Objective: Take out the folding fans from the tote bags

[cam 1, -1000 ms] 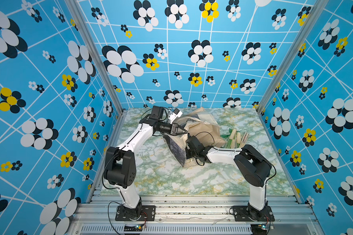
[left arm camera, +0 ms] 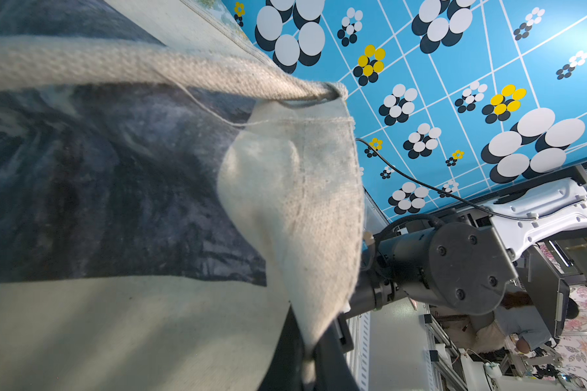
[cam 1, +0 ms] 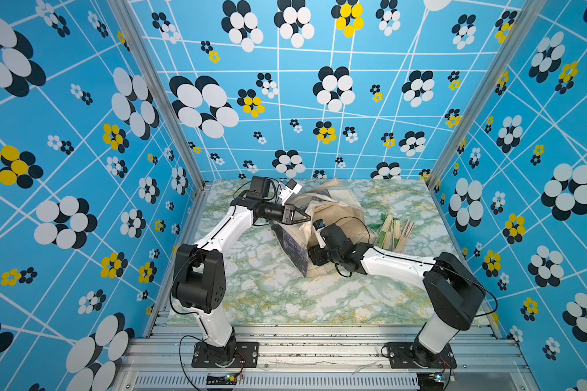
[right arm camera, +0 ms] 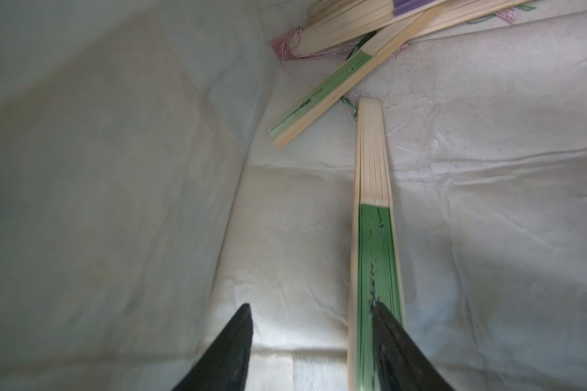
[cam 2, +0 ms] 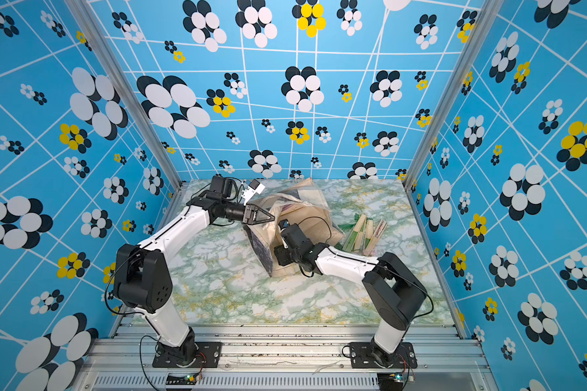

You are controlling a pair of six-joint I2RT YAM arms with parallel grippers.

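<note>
The beige tote bag (cam 1: 338,212) with a dark printed panel lies mid-table, its mouth held up. At its rim, my left gripper is shut on a thin fold of the bag's cloth (left arm camera: 306,215). Inside the bag, my right gripper stands open with nothing gripped. A folded green fan (right arm camera: 375,273) lies lengthwise on the bag's bottom, partly behind the right finger (right arm camera: 398,348). Farther in, another green fan (right arm camera: 323,94) lies slanted, close to a light wooden fan with purple (right arm camera: 355,26).
Several folded fans (cam 1: 392,233) rest on the marbled table (cam 1: 241,283) to the right of the bag, behind the right forearm. The table's front and left areas are clear.
The right arm drew back to the right. The left arm and the bag look almost unchanged.
</note>
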